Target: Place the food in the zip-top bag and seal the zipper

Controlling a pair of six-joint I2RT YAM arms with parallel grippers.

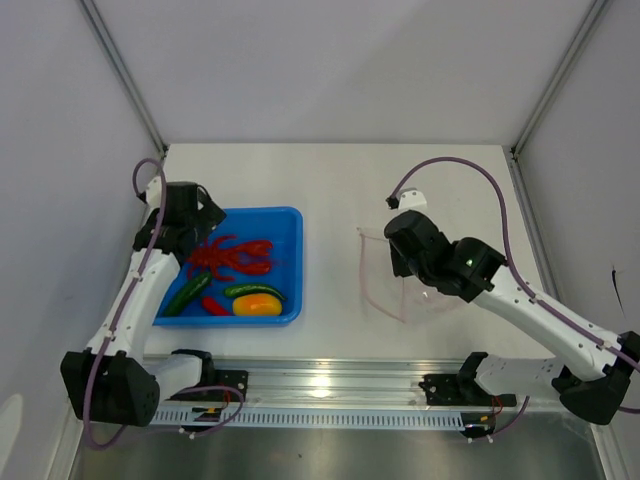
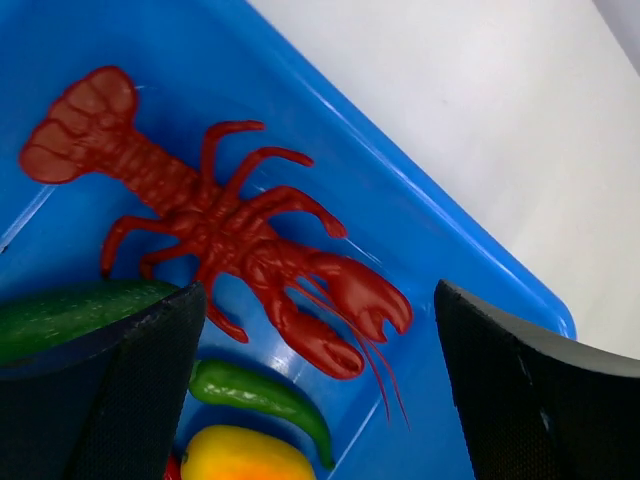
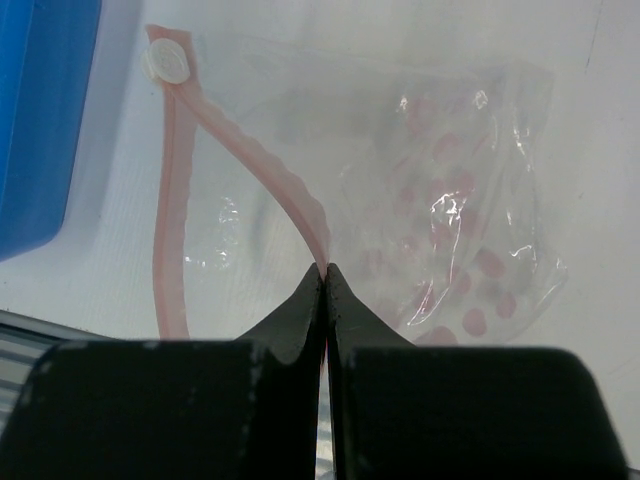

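Note:
A clear zip top bag with a pink zipper strip lies on the table. My right gripper is shut on one pink edge of the bag's mouth, pulling it away from the opposite strip, so the mouth gapes. In the blue tray lie a red lobster, a large dark green cucumber, a green pepper, a yellow pepper and a small red pepper. Over the tray's left part my left gripper stands open, the lobster's claws showing below between its fingers, which hold nothing.
White table lies bare between tray and bag, and behind both. A round white slider sits at the bag's far zipper corner. A metal rail runs along the front edge.

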